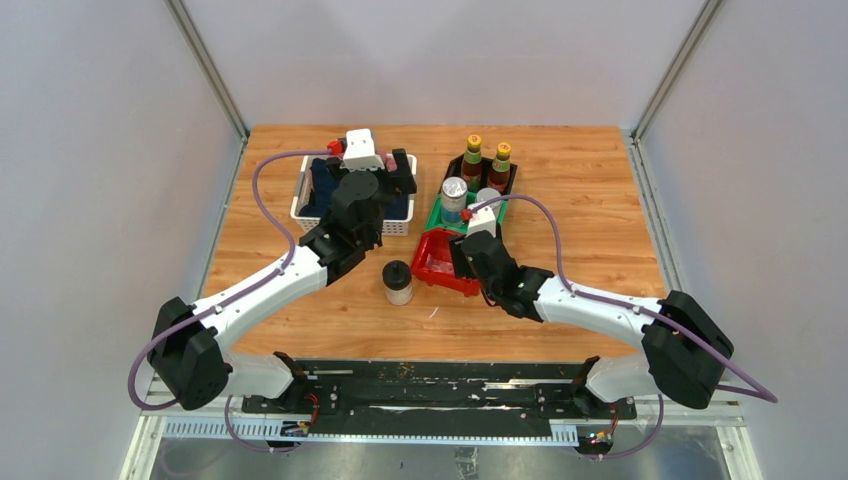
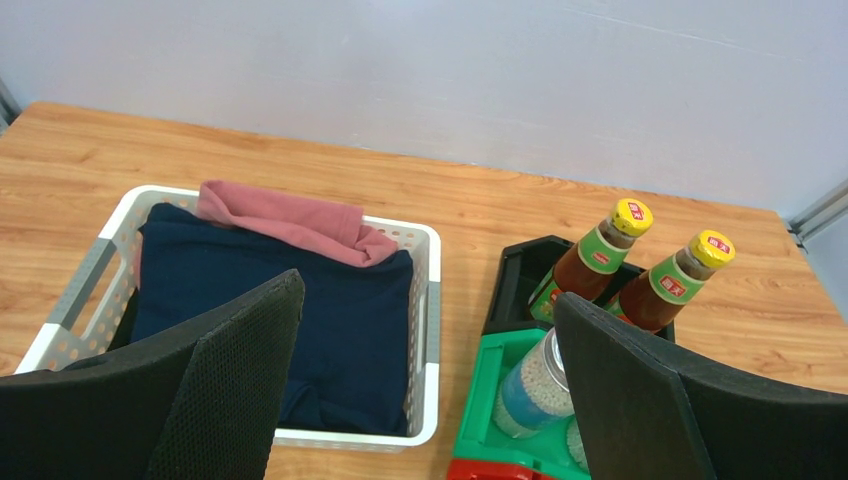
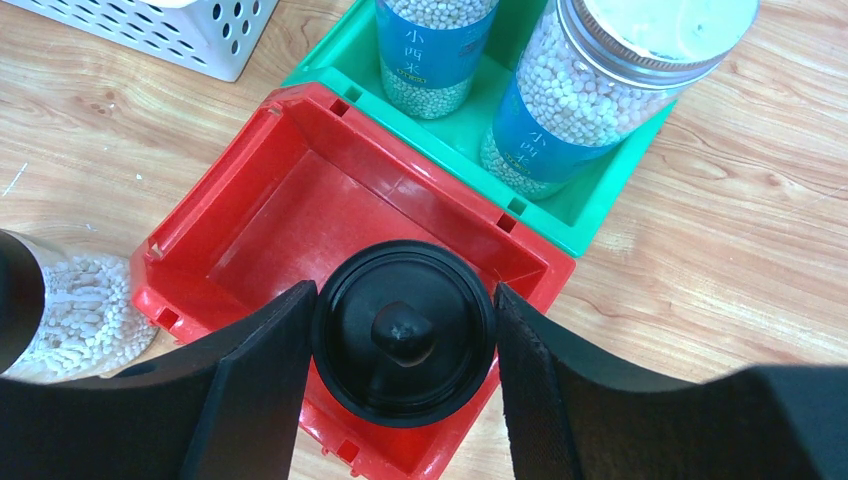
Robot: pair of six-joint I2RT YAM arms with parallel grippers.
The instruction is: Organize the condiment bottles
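Between the fingers of my right gripper is a black round lid [image 3: 405, 385], gripped from both sides over the red bin [image 3: 300, 215]; what lies under the lid is hidden. A second black-lidded jar [image 1: 398, 285] of white pellets stands on the table, left of the red bin. Two silver-lidded jars [image 3: 600, 90] with blue labels occupy the green bin [image 3: 640, 165]. Behind them, two brown sauce bottles [image 2: 595, 255] with yellow caps lean in the black bin [image 2: 510, 290]. My left gripper is open and empty, above the white basket's area.
The white basket [image 2: 432, 340] at the back left holds dark blue cloth [image 2: 350, 330] and pink cloth [image 2: 300, 222]. Bare table [image 1: 580, 220] lies to the right of the bins.
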